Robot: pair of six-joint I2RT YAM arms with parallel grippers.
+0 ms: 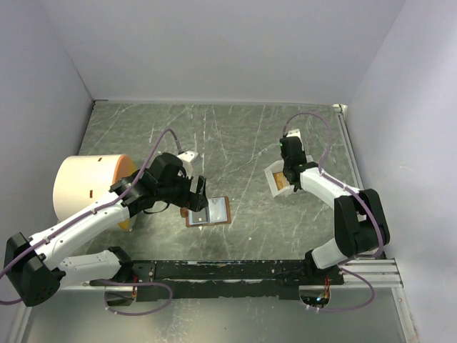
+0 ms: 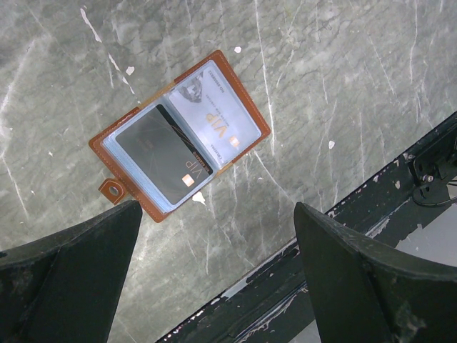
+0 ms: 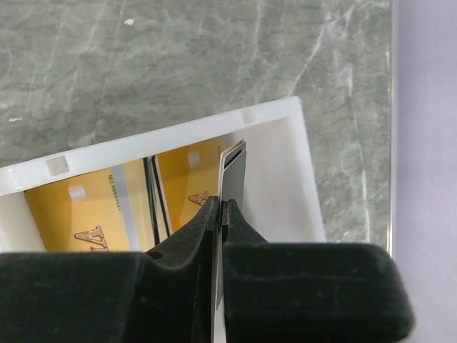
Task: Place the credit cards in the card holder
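In the left wrist view an open brown card holder [image 2: 263, 121] lies flat, a dark card [image 2: 153, 150] behind its left clear sleeve and a pale card [image 2: 214, 114] behind the right one. Above it my left gripper [image 1: 199, 193] hangs open and empty. Over at the right, my right gripper is shut on a thin card [image 3: 233, 171], grey-faced and standing on edge between the fingertips. That card is at the right part of a white tray [image 3: 275, 111]. Yellow cards [image 3: 64, 207] lie in the tray to its left; the gripper hides their lower parts.
A large cream cylinder [image 1: 89, 187] stands beside the left arm. Grey walls close in the back and sides. Between the holder and the white tray the marbled table [image 1: 243, 157] is clear, as is the area behind them.
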